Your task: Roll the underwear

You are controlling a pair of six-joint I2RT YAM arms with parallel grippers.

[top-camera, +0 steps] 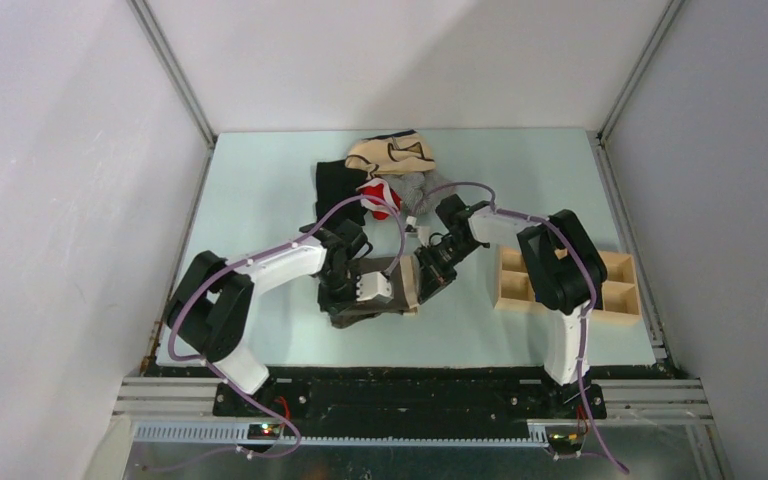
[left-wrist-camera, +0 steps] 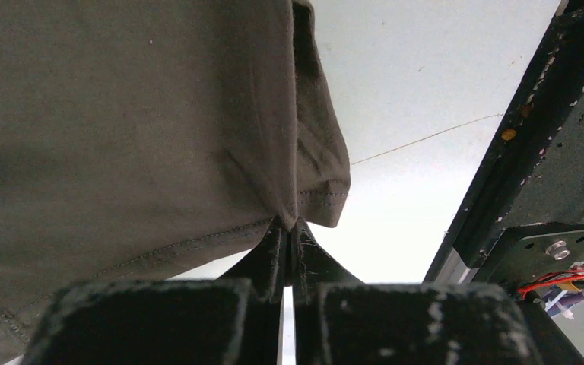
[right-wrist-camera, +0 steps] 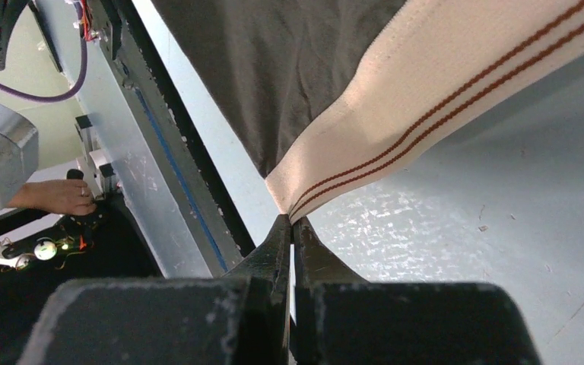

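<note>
Dark brown underwear (top-camera: 378, 303) with a beige waistband lies in the middle of the table, its waistband toward the right. In the left wrist view my left gripper is shut on a stitched hem of the brown fabric (left-wrist-camera: 137, 137), with a small folded flap beside it. My right gripper is shut on the near corner of the waistband (right-wrist-camera: 418, 99), which carries two dark red stripes and runs away from the fingertips. From above, the left arm covers part of the underwear's left side.
A pile with a black cloth (top-camera: 335, 185), a beige garment (top-camera: 385, 155), a red and white piece (top-camera: 380, 200) and a grey one (top-camera: 422, 192) lies at the back. A wooden divided box (top-camera: 516, 303) stands at the right, partly under the right arm. The table's front is clear.
</note>
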